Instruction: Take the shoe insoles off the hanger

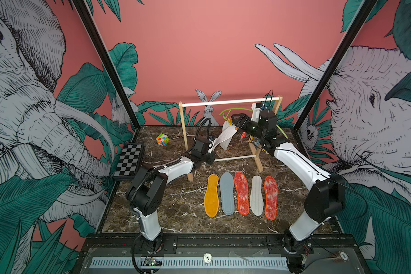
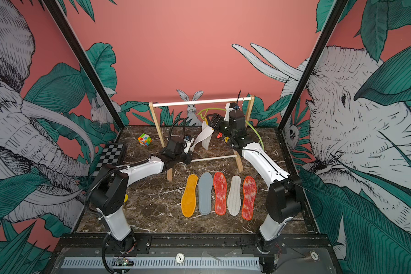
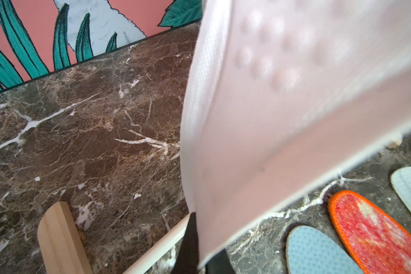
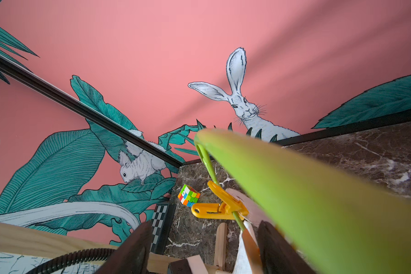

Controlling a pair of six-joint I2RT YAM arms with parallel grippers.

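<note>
A pale insole [image 3: 296, 114] hangs at the rack's middle, its lower end held in my shut left gripper [image 1: 211, 154] and its sides sweeping up past the left wrist camera. A second pale insole [image 1: 224, 141] hangs behind it. My right gripper is up at the clips, part open, its fingers blurred either side of the lower view, with a yellow clip [image 4: 221, 210] on a green hanger [image 4: 278, 182] just beyond them. Five loose insoles, among them orange [image 1: 211, 195], blue [image 1: 227, 194] and red [image 1: 241, 193], lie in a row in front of the rack.
The wooden rack [image 1: 183, 127] stands mid-table with a low crossbar [image 1: 235, 157]. A puzzle cube [image 1: 162, 139] and a checkered board [image 1: 127, 159] are at the left. The marble table is clear at front left except for a yellow object behind my left arm.
</note>
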